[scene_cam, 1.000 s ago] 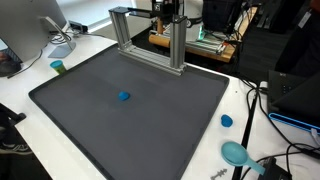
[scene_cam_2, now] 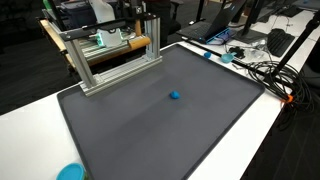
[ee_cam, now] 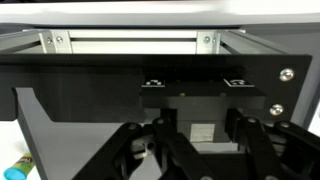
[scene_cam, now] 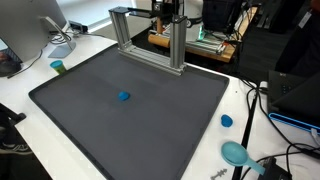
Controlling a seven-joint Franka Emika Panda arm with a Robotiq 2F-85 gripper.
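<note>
My gripper is shut on a short grey handle-like piece (ee_cam: 200, 102) at the black panel (ee_cam: 85, 90) in the wrist view. The piece's exact shape is hard to make out among the dark fingers. Behind the panel, a pale interior (ee_cam: 135, 46) shows between metal brackets. In both exterior views the aluminium stand (scene_cam: 179, 45) rises from the far side of the dark mat; its top and my gripper are partly cut off or hard to tell apart there. A small blue object (scene_cam: 124, 96) lies alone on the mat.
The dark mat (scene_cam_2: 150, 130) is otherwise mostly clear. A green container (scene_cam: 58, 67) stands beyond its left side. Along the right lie a blue disc (scene_cam: 226, 121), a turquoise round item (scene_cam: 238, 155) and black cables (scene_cam: 290, 148).
</note>
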